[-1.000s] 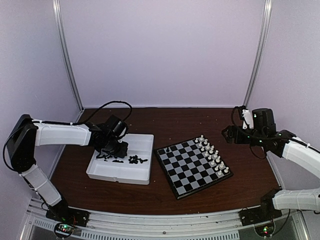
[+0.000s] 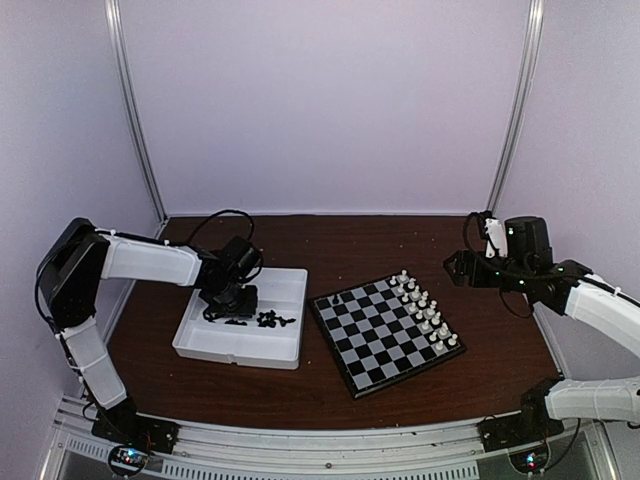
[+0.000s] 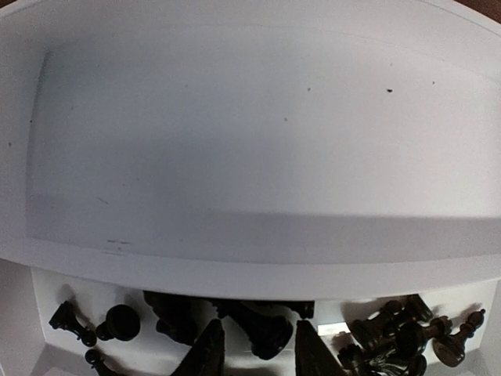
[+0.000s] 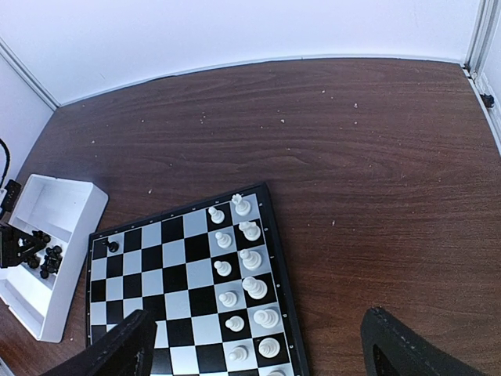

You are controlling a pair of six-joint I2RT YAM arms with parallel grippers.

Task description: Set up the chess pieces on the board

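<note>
The chessboard (image 2: 380, 345) lies flat in the middle, white pieces (image 4: 254, 287) standing in two columns along its right side. At its far left corner stands one small black piece (image 4: 113, 246). Loose black pieces (image 2: 275, 319) lie in the white tray (image 2: 240, 357). My left gripper points down into that tray, open. Seen past its fingertips, a black piece (image 3: 266, 335) lies across the gap; whether it is truly between them I cannot tell. Off the board's right side, my right gripper is raised and open, holding nothing.
Raised walls edge the tray, and its near part is empty. Bare brown table (image 4: 376, 196) extends behind and to the right of the board. Light panels enclose the workspace at the back and sides.
My left arm's elbow has shifted right and up, and its wrist has moved slightly right over the tray. The right arm, board and tray are unmoved.
</note>
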